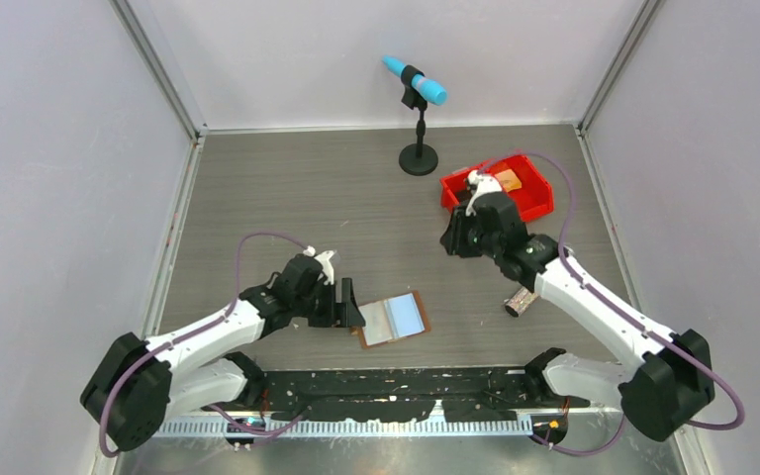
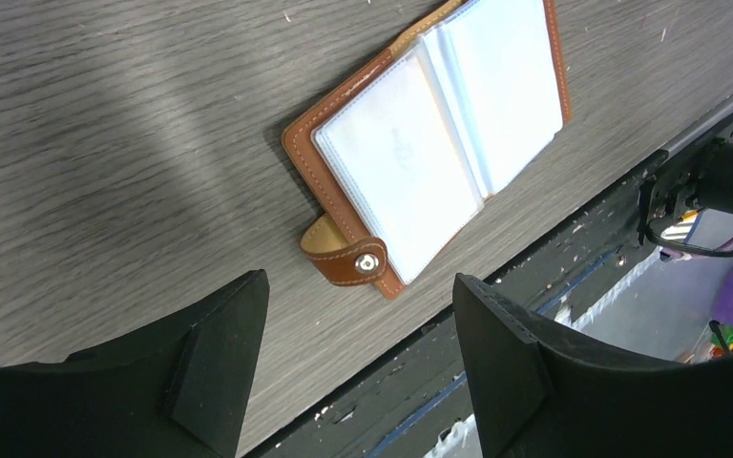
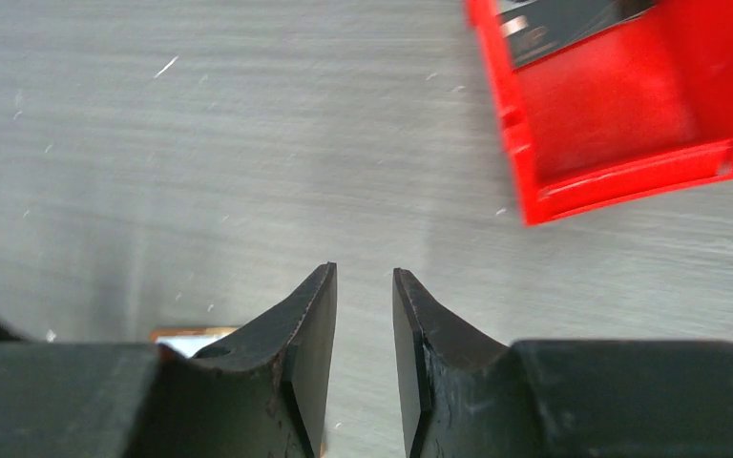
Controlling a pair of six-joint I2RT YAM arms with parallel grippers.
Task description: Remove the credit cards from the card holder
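Note:
The brown leather card holder (image 1: 424, 313) lies spread flat near the front of the table, its clear sleeves facing up. In the left wrist view its snap strap (image 2: 350, 262) curls at the near corner, beside a whitish sleeve (image 2: 403, 157). My left gripper is over the holder's left end, fingers wide apart with nothing between them. Away from the holder, in front of the red bin, my right gripper hangs above the table with a narrow empty gap between its fingers. A corner of the holder shows past the right gripper's left finger.
A red divided bin (image 1: 532, 201) stands at the back right, with a dark card-like item (image 3: 573, 29) in one compartment. A glittery tube (image 1: 521, 301) lies partly under the right arm. The microphone stand (image 1: 418, 158) is at the back. The table's middle and left are clear.

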